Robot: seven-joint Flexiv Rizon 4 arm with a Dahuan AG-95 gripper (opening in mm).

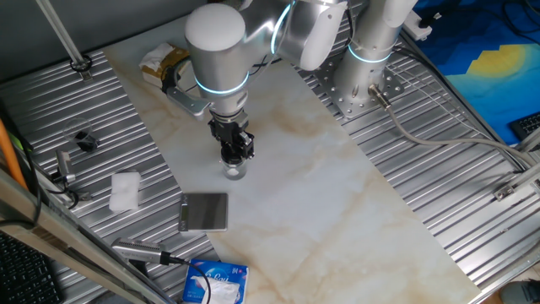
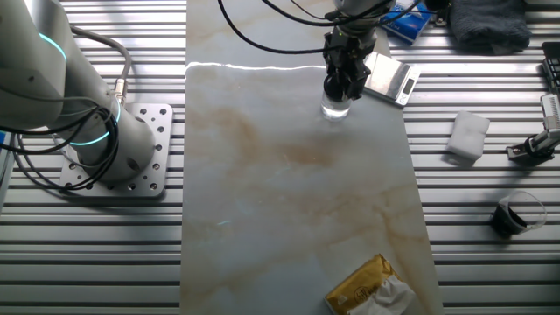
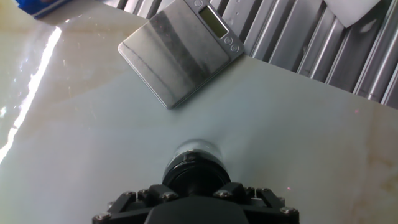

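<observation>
A small clear jar [image 1: 235, 172] with a black top [image 3: 194, 167] stands on the marbled board. My gripper [image 1: 234, 155] points down right over it, its fingers around or against the black top. In exterior view 2 the jar's clear lower part [image 2: 335, 110] shows beneath the dark gripper [image 2: 339, 87]. The wrist view has the black top between the gripper's two sides, but the fingertips are hidden, so whether they grip it does not show. A silver scale [image 3: 177, 53] with a small display lies close by, apart from the jar.
A blue tissue pack [image 1: 216, 281] lies past the scale, and a gold tissue pack [image 2: 372, 287] at the opposite end. A white block [image 2: 469, 135] and a cup with dark contents [image 2: 516, 215] are on the slatted table. Much of the board is clear.
</observation>
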